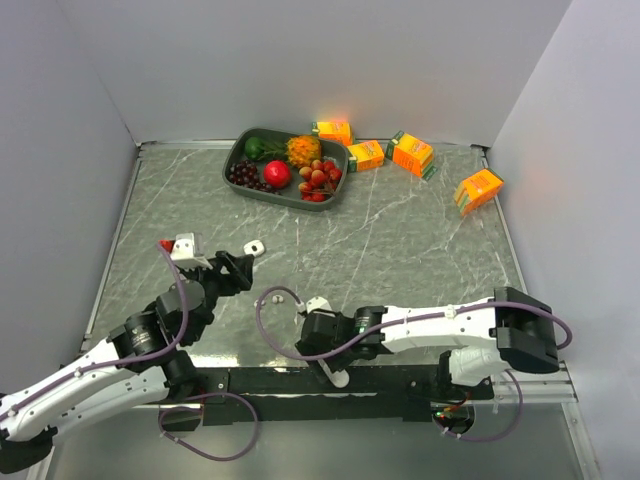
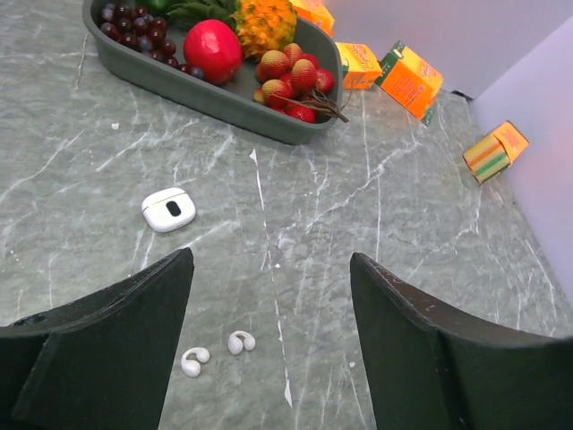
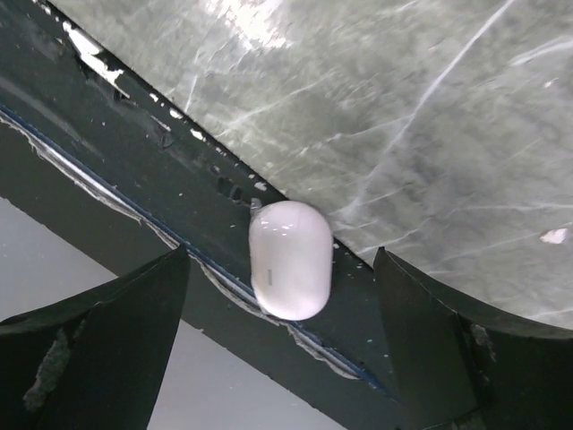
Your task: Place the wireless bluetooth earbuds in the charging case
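Observation:
The white charging case (image 2: 168, 210) lies on the marble table, lid down, with two white earbuds (image 2: 242, 342) (image 2: 195, 362) nearer the viewer in the left wrist view. My left gripper (image 1: 236, 270) is open above the table, left of these, with nothing between its fingers. My right gripper is open at the table's front edge, over a white rounded mouse-like object (image 3: 291, 262) on the dark strip, which shows between its fingers without clear contact.
A grey tray (image 1: 230, 170) of fruit and several orange boxes (image 1: 411, 154) stand along the back. Walls bound the table at back and sides. The table's middle is clear.

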